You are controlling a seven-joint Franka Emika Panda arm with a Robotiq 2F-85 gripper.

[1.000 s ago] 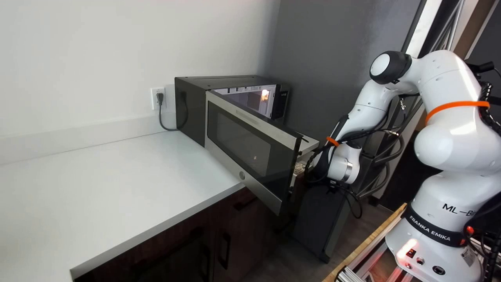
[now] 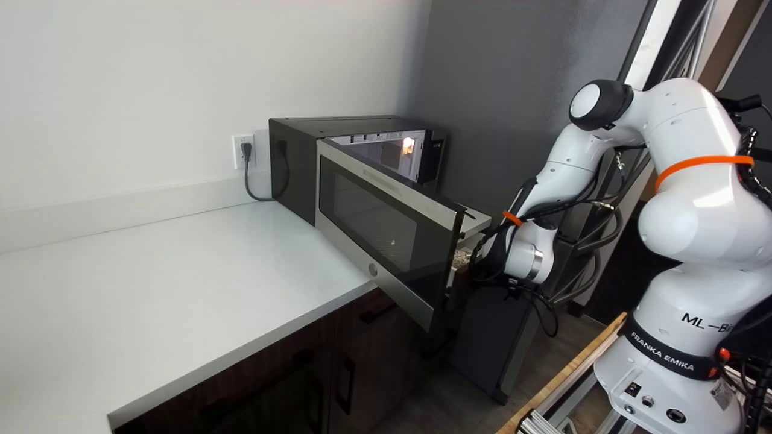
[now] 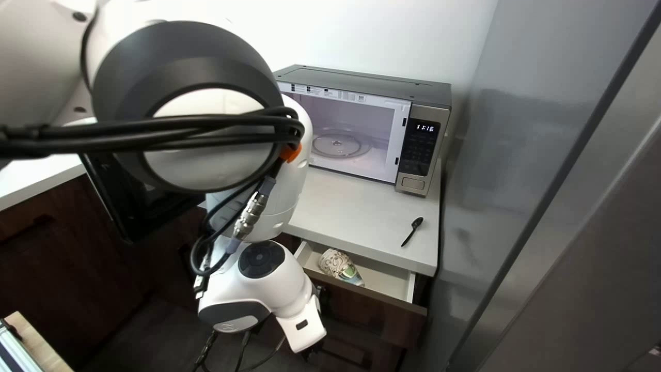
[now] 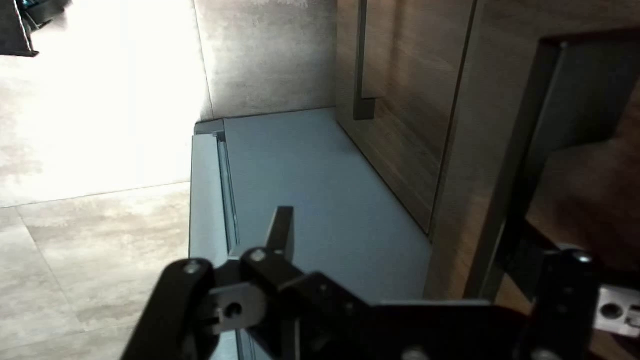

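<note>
In the wrist view my gripper is open, its fingers wide apart at the lower edge. A dark drawer handle (image 4: 534,138) on a brown wooden front runs down close to the right finger; whether they touch I cannot tell. The partly pulled-out drawer (image 3: 387,276) holds a patterned cup-like object (image 3: 339,265) lying on its side. Above it, the microwave (image 3: 372,87) stands with its door (image 2: 391,217) swung wide and a glass turntable (image 3: 337,144) inside. In exterior view 1 my own wrist hides my gripper.
A black spoon (image 3: 412,230) lies on the counter (image 3: 347,198) before the microwave. The grey fridge (image 3: 496,186) closes off the right side. The microwave door juts past the counter edge near my arm (image 2: 532,253). The left counter is bare.
The arm looks almost still. A red glow on the robot's base has gone. Door and microwave stand as before.
</note>
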